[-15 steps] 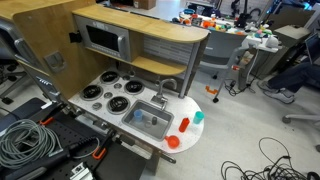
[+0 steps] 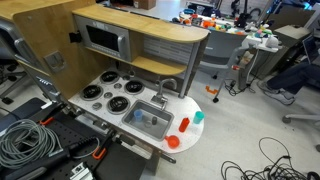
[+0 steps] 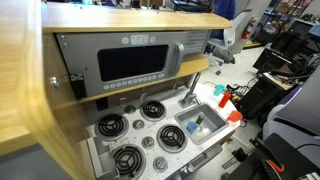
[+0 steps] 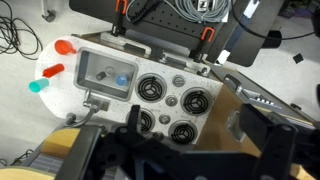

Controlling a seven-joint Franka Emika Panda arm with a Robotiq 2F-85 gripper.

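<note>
My gripper shows at the bottom of the wrist view, its dark fingers (image 4: pixel 133 137) spread wide with nothing between them, high above the stove. The grey sink (image 2: pixel 152 116) holds a small blue object (image 2: pixel 138 113), also visible in the wrist view (image 4: pixel 121 80). On the white counter to the sink's right lie a red item (image 2: pixel 184 124), a teal cup (image 2: pixel 198 117) and a round orange-red piece (image 2: pixel 173 141). Several black burners (image 3: pixel 128 159) fill the stove top. A microwave (image 3: pixel 125 61) with a shut door sits above them.
A faucet (image 2: pixel 163 88) rises behind the sink, and a wooden shelf (image 2: pixel 160 66) overhangs the back. Coiled cable (image 2: pixel 28 143) lies on the dark cart at front left. Open floor (image 2: pixel 230 120) extends right of the counter.
</note>
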